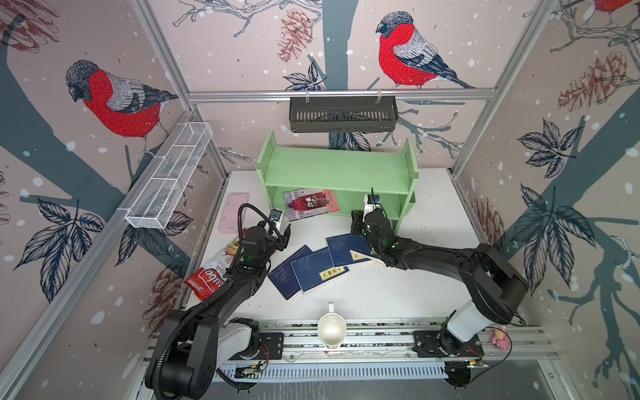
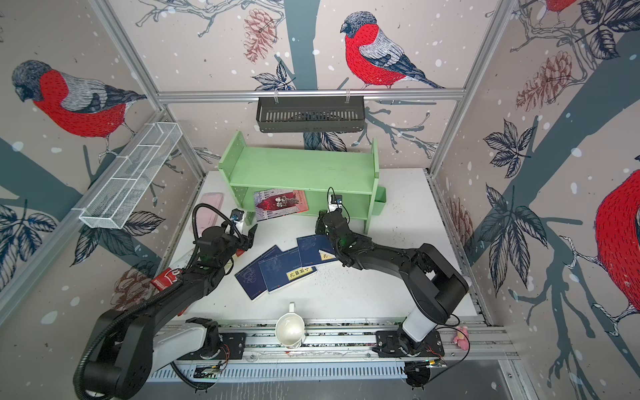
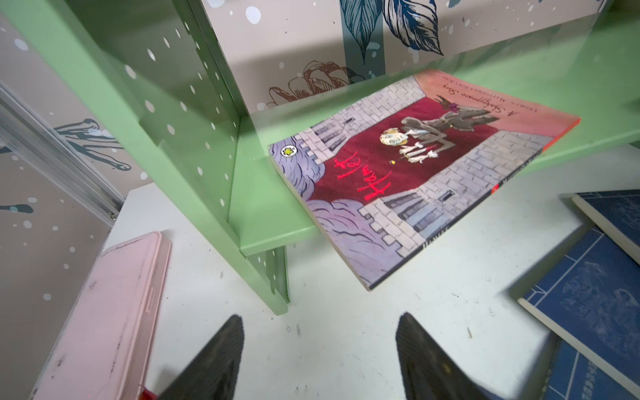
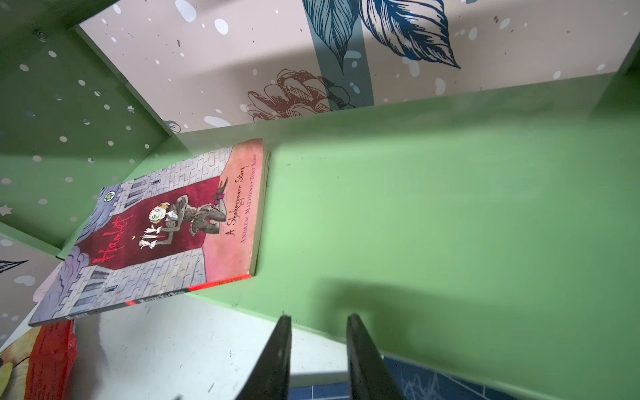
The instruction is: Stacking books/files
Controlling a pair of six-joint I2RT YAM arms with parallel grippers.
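Note:
On the lower shelf of the green shelf unit (image 1: 333, 168) lies a Hamlet book (image 4: 166, 233), flat and askew at the left side, its near corner jutting past the shelf's front edge. Several dark blue books (image 1: 310, 272) lie fanned and partly overlapping on the white table in front. My left gripper stands open before the shelf's left end, with only bare table between its fingers. In the right wrist view my right gripper is partly open, its fingers closer together, with nothing between them. The right arm hides part of the rightmost blue books.
A pink case (image 3: 103, 313) lies left of the shelf. The red snack bag (image 1: 208, 278) is partly behind the left arm. A white mug (image 1: 331, 330) stands at the front edge. Right of the Hamlet book, the lower shelf (image 4: 453, 220) is empty.

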